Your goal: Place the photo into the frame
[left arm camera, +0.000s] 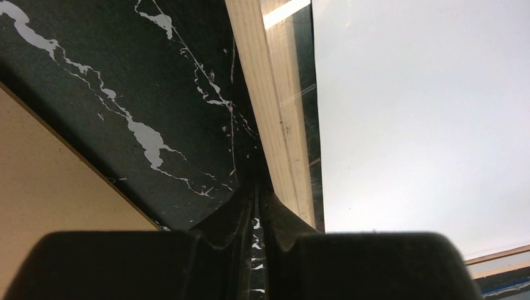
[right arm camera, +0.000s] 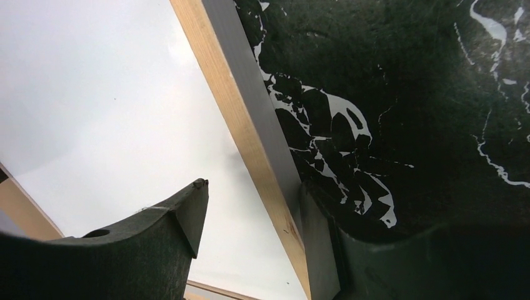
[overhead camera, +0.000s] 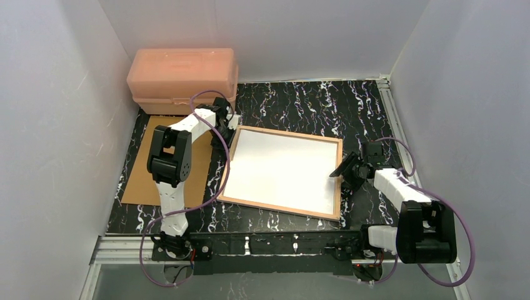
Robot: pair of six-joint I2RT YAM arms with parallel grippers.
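Observation:
The light wooden frame (overhead camera: 281,132) lies flat in the middle of the table. A blank white sheet (overhead camera: 284,169) lies inside it; no printed side shows. In the left wrist view, a clear strip separates the sheet from the frame's left side (left arm camera: 265,94). My left gripper is shut just outside that side, its right finger against or very near the wood; nothing shows between its fingers. Around the frame's right side (right arm camera: 240,125) my right gripper stands open, one finger over the sheet and the other along the outer face.
A brown backing board (overhead camera: 140,169) lies flat at the left, partly under the left arm. Behind it, against the back wall, stands a pinkish-orange case (overhead camera: 181,72). Bare black marbled table (overhead camera: 300,103) extends behind the frame.

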